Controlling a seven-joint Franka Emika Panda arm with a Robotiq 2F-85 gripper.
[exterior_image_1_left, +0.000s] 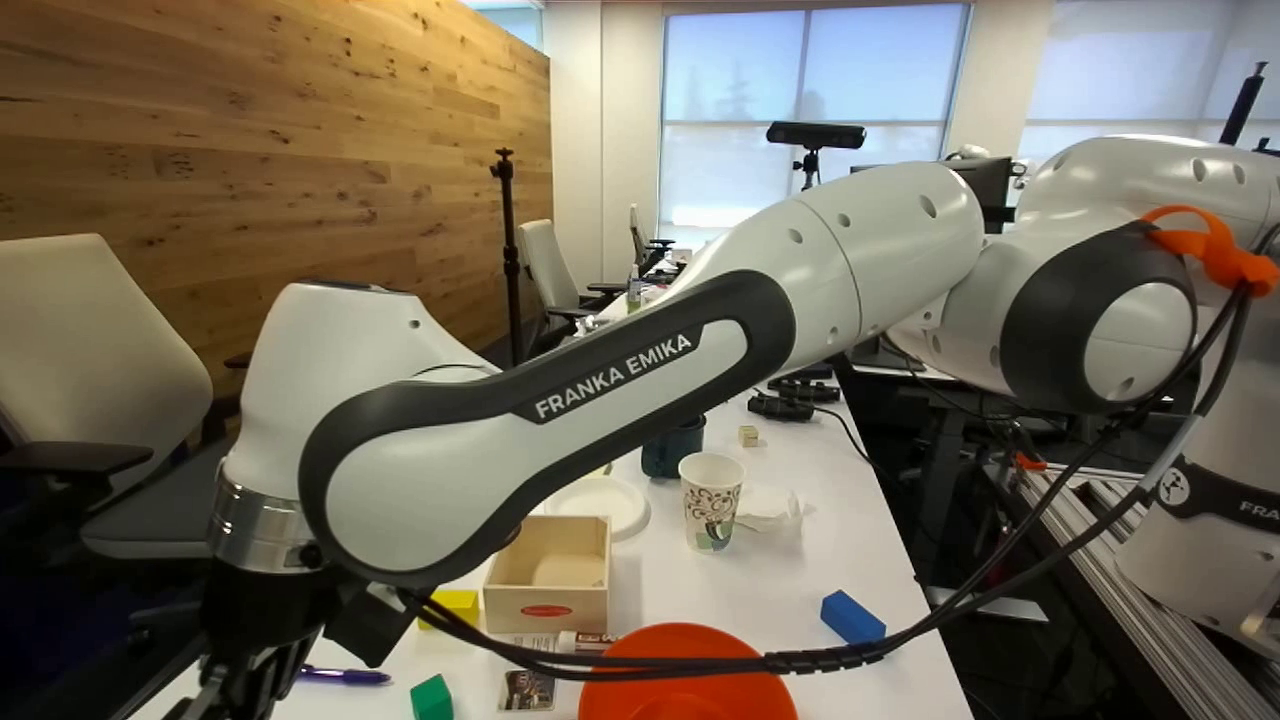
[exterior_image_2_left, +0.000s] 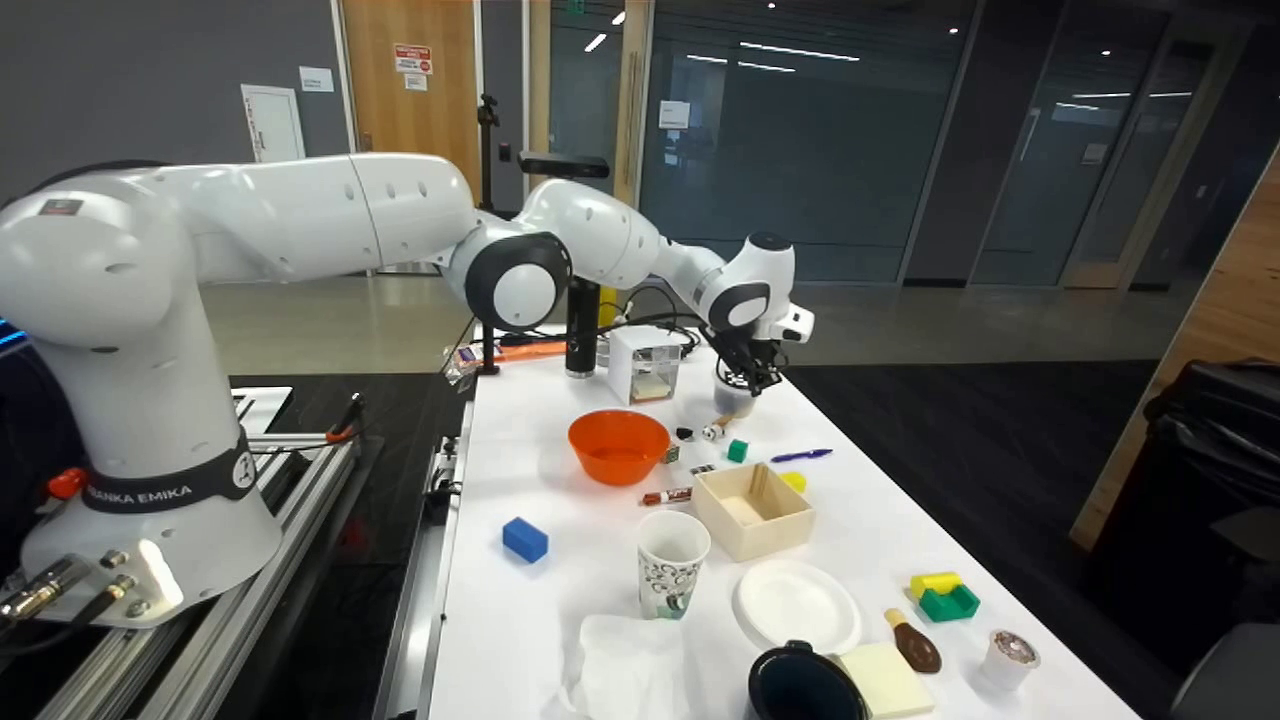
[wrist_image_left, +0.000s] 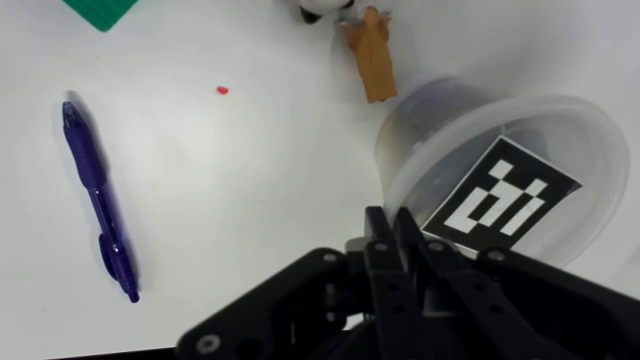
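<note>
In the wrist view, a clear plastic tub fills the right side, its open mouth facing the camera at a tilt. A black-and-white marker card lies inside it. My gripper is shut on the tub's near-left rim, the fingertips pinching its wall. In exterior view 2 the gripper is at the tub near the table's far right side. Exterior view 1 shows the gripper only in part at the bottom left, and the tub is out of sight there.
A tan figurine lies right beside the tub. Left of it are a purple pen and a green block. An orange bowl, a wooden box and a patterned cup stand nearer in exterior view 2.
</note>
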